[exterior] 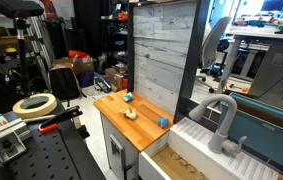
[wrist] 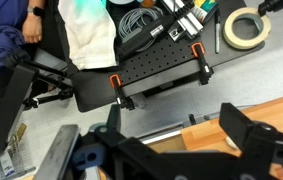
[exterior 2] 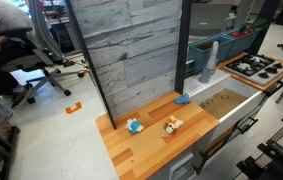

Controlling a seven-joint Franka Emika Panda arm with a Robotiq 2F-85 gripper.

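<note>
In the wrist view my gripper reaches in from the bottom, its dark fingers well apart and nothing visible between them. It hangs over the grey floor, between the black perforated table and a wooden counter [wrist: 206,135]. Three small things lie on that counter in exterior view 2: a blue-and-white one [exterior 2: 134,125] on the left, an orange-and-white one [exterior 2: 171,125] near the middle, and a blue one [exterior 2: 182,99] close to the back. They are too small to name. Right of them, an open white drawer [exterior 2: 239,92] shows a brown bottom.
A grey faucet [exterior: 222,117] and a stove top [exterior 2: 256,67] stand beyond the drawer. White plank panelling [exterior 2: 141,50] backs the counter. On the black table [wrist: 166,60] lie a tape roll [wrist: 246,42], a white cloth [wrist: 89,35], a coiled cable and orange-tipped clamps.
</note>
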